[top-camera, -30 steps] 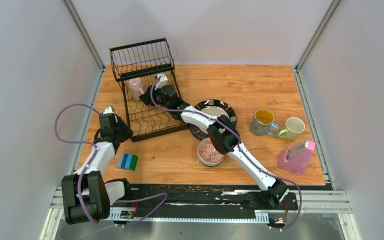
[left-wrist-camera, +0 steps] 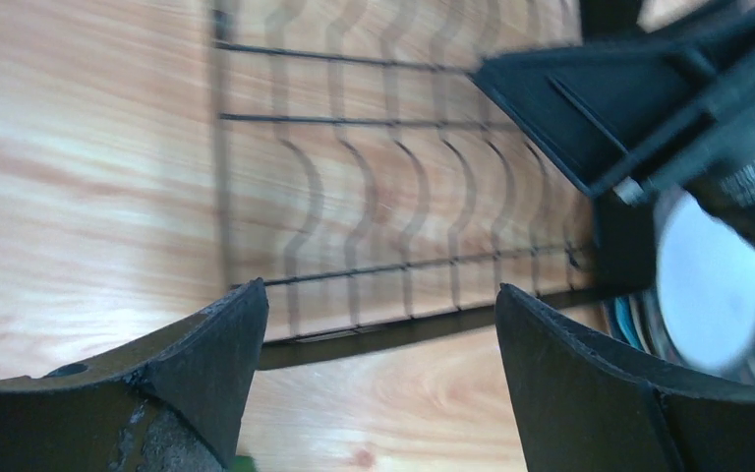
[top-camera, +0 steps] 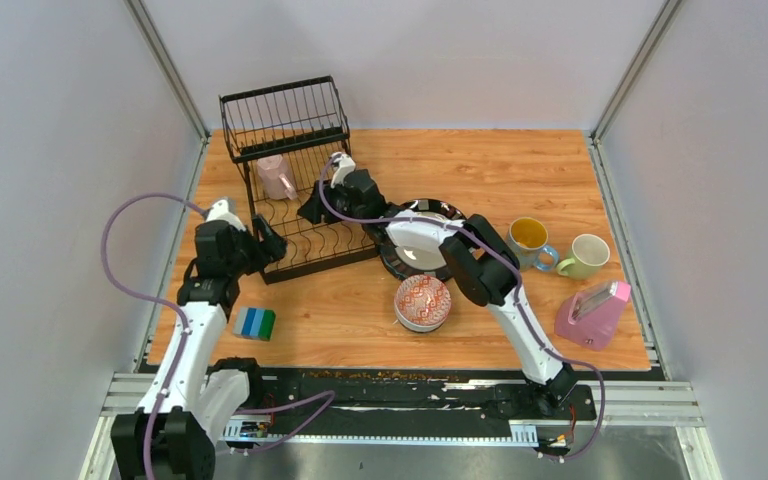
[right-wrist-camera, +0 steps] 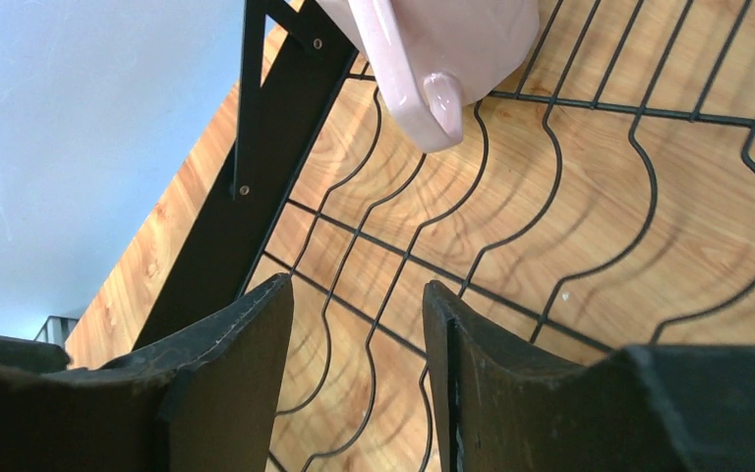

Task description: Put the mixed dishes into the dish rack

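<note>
A black wire dish rack stands at back left, holding an upside-down pink mug in its lower tier. My right gripper is open over the rack, just below and right of that mug, nothing between its fingers. My left gripper hangs open over the rack's left front; its wrist view shows empty slots between the fingers. Plates and stacked bowls sit right of the rack, partly under the right arm. A blue-yellow mug, a green mug and a pink object stand at right.
Coloured blocks or a sponge lie at front left. The back right of the wooden table is clear. Walls enclose the table at the sides and back.
My left gripper has moved right and up over the rack. My right gripper has backed away to the right from the pink mug, which stays in the rack.
</note>
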